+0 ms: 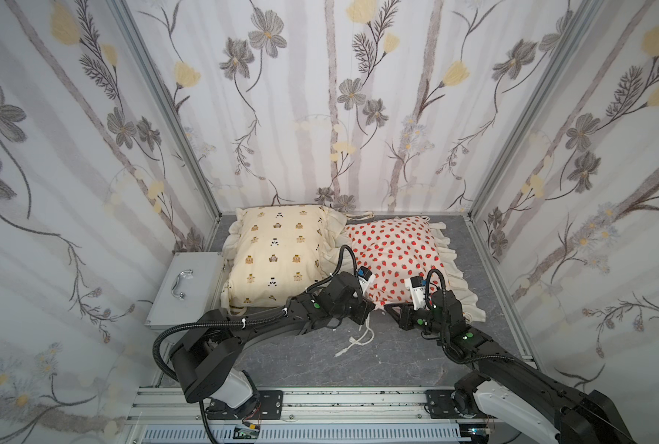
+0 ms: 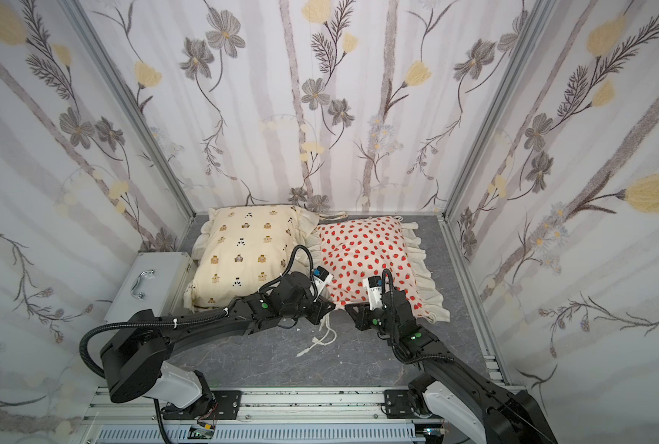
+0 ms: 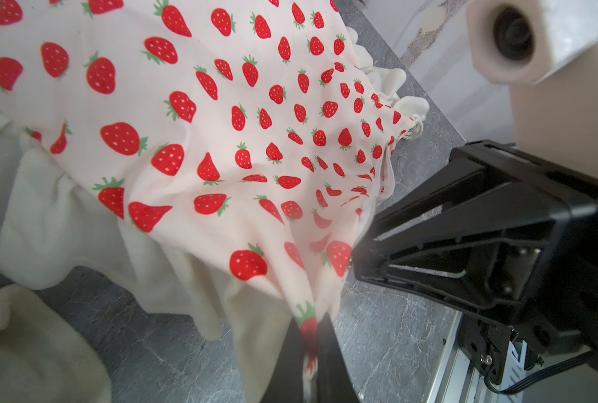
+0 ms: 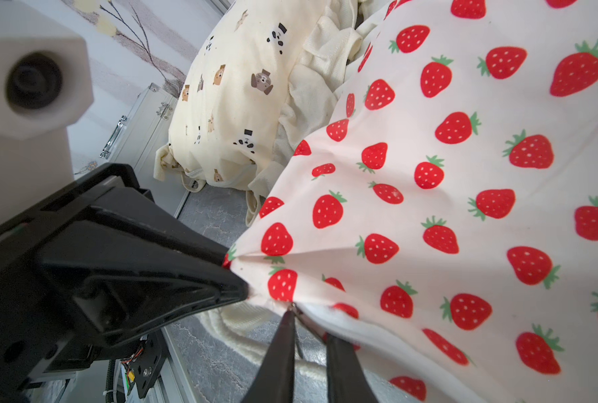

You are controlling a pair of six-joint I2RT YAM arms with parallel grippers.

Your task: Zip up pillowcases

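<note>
The strawberry-print pillowcase (image 1: 396, 255) lies right of centre, its front edge raised between my two grippers. In the left wrist view its corner gathers into a narrow fold, and my left gripper is shut on that fold. My right gripper stands part open at the case's edge, a short way from the left one, its two fingers apart. A thin dark strip (image 4: 307, 322), possibly the zip pull, shows at the gap between those fingers; whether they touch it I cannot tell. Most of the zip is hidden under the edge.
A cream pillow (image 1: 273, 255) with animal prints lies against the strawberry case on the left. Left of the cream pillow stands a silver case (image 1: 185, 288). A white cord (image 1: 356, 339) hangs below the left gripper. Grey floor (image 1: 388, 362) in front is free.
</note>
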